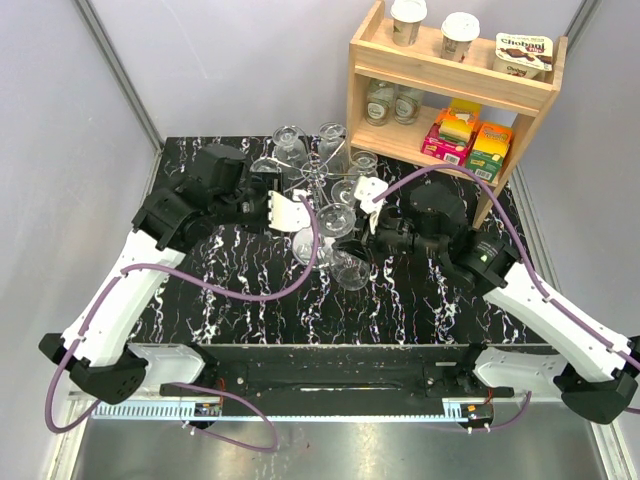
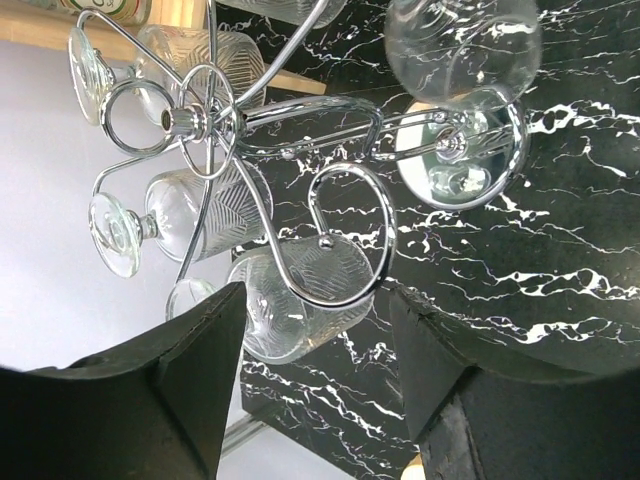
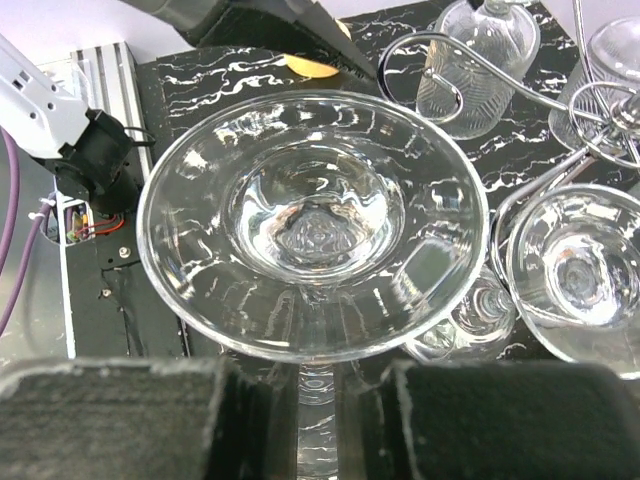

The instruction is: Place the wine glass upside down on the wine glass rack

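Note:
A clear wine glass, foot toward the camera, is upside down in my right gripper, which is shut on its stem. In the top view its foot shows above the bowl, beside the chrome wine glass rack. Several glasses hang from the rack, among them one in the left wrist view. My left gripper stands open, its fingers either side of a curled hook of the rack. From above, the left fingertips are largely hidden.
A wooden shelf with cups, jars and boxes stands at the back right, close to the rack. Another glass is near the held one. The front of the black marbled mat is clear.

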